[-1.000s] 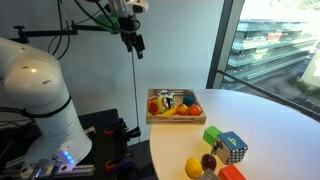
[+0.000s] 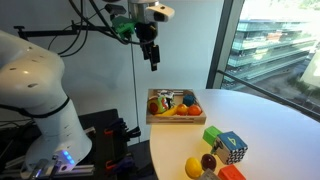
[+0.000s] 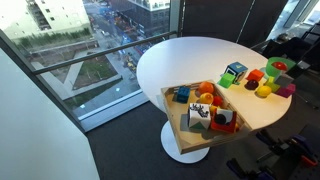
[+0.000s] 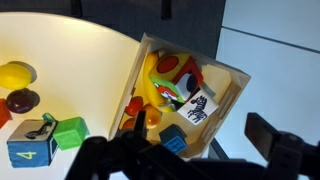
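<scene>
My gripper [image 2: 152,58] hangs in the air, well above and slightly left of a shallow wooden box [image 2: 175,119]. Its dark fingers [image 4: 263,142] stand wide apart in the wrist view, with nothing held between them. Inside the box are a red, green and yellow cube [image 4: 176,75], a white block with a zebra picture [image 4: 197,106], a yellow banana-like piece [image 4: 151,90], a blue block [image 4: 174,138] and some orange round pieces. The fingers hide part of the box's near end in the wrist view.
Beside the box on the white table [image 2: 255,110] lie a green block [image 2: 211,133], a blue number block [image 2: 230,147], a yellow piece [image 2: 193,167], a dark red ball [image 2: 208,161] and a red block [image 2: 231,173]. The table's far right part is bare.
In exterior view 1 my gripper has moved right and downward, closer to being over the box. The box and the table objects have stayed in place.
</scene>
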